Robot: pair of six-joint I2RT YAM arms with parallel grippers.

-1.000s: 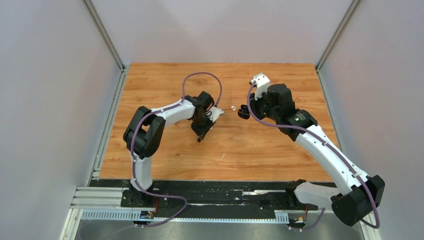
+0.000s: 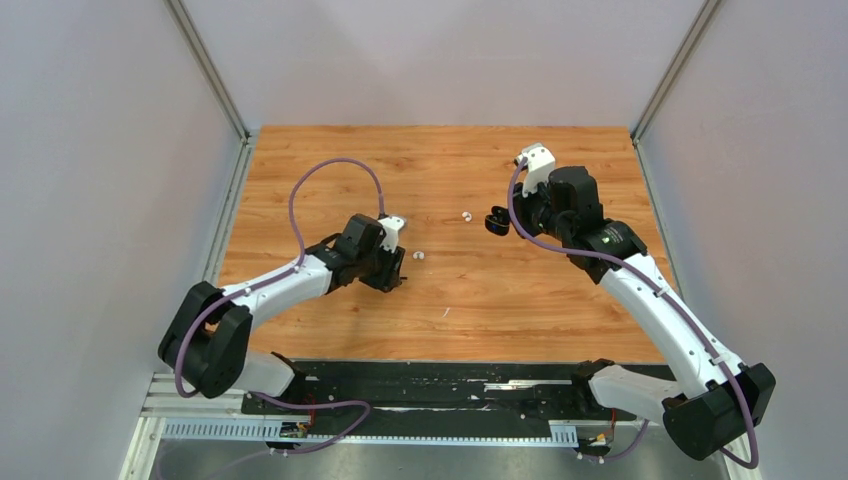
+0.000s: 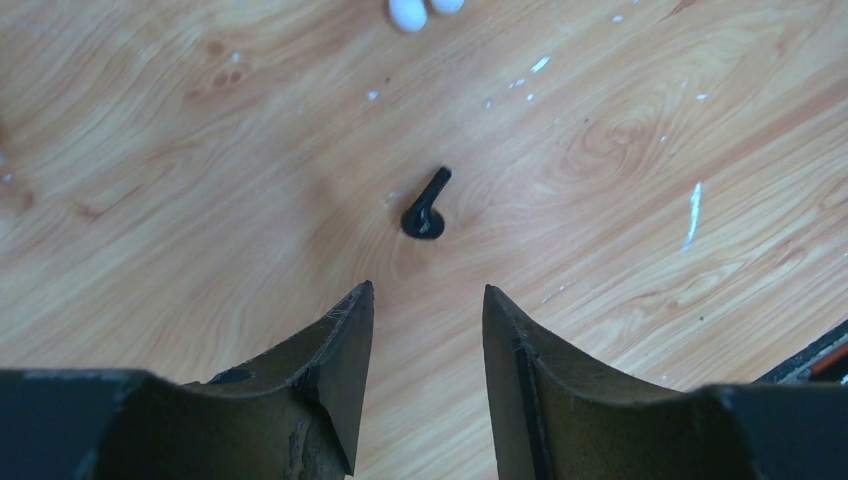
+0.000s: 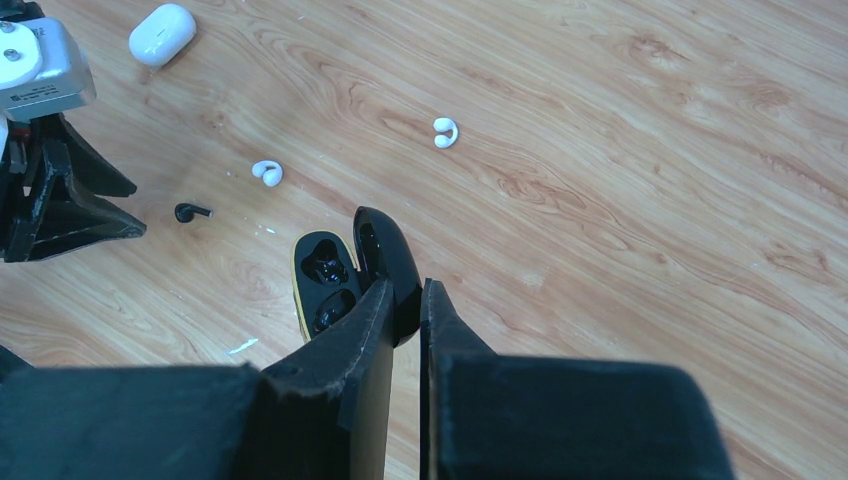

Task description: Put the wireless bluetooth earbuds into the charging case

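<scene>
A black earbud [image 3: 424,215] lies alone on the wooden table, stem pointing away from my left gripper. The left fingers are apart with nothing between them, and the earbud is just beyond their tips. From the right wrist view, that earbud [image 4: 190,212] is to the right of the left gripper. My right gripper is shut on the black charging case [image 4: 325,265], held up with its lid open. Two dark wells face up in the case; whether either holds an earbud I cannot tell.
Two white earbuds, a nearer [image 4: 268,173] and a farther one, lie on the table. A white case [image 4: 162,35] rests behind the left gripper. Open wood separates the arms.
From over the black earbud, my left gripper went left and toward the front, leaving the earbud in view. The right arm shifted slightly right with the case.
</scene>
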